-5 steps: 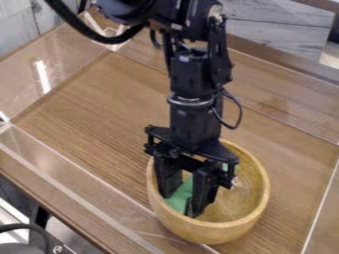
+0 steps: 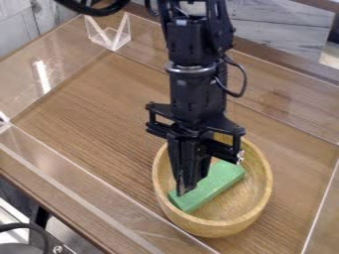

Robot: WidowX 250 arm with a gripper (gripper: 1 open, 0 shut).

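My black gripper point(image 2: 183, 179) hangs over the left part of a tan bowl point(image 2: 248, 217), its fingers shut with nothing visible between them. A green rectangular block point(image 2: 212, 190) lies in the bowl, to the right of and beside the fingertips, partly hidden behind the gripper.
The wooden table point(image 2: 93, 119) is mostly clear to the left and right of the bowl. A small clear plastic object point(image 2: 107, 30) stands at the back left, and a grey-white board runs along the back right.
The gripper has risen slightly from down inside the bowl, and more of the green block now shows.
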